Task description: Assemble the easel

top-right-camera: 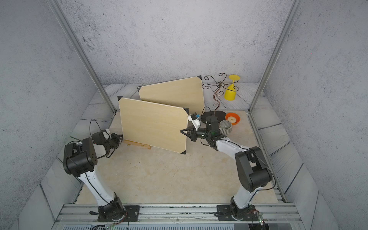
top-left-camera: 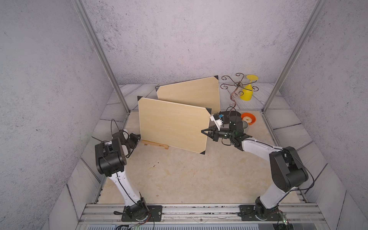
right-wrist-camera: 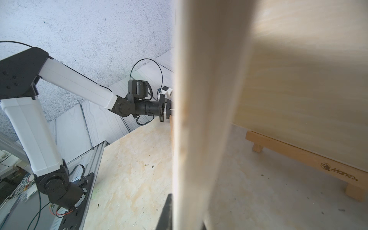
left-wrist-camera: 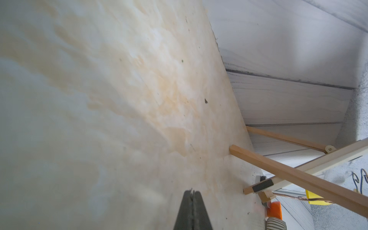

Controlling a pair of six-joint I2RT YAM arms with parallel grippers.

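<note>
A pale wooden board with dark corners stands upright in the middle, a second board behind it. A wooden easel ledge sits low between them. My left gripper is shut at the front board's left side; in the left wrist view nothing shows between its fingers, and easel legs rise behind. My right gripper is at the front board's right edge. In the right wrist view the board's blurred edge covers most of the fingers, so what lies between them is hard to tell.
At the back right stand a yellow vase, a curled metal stand, an orange bowl and a ribbed container. The front of the floor is clear.
</note>
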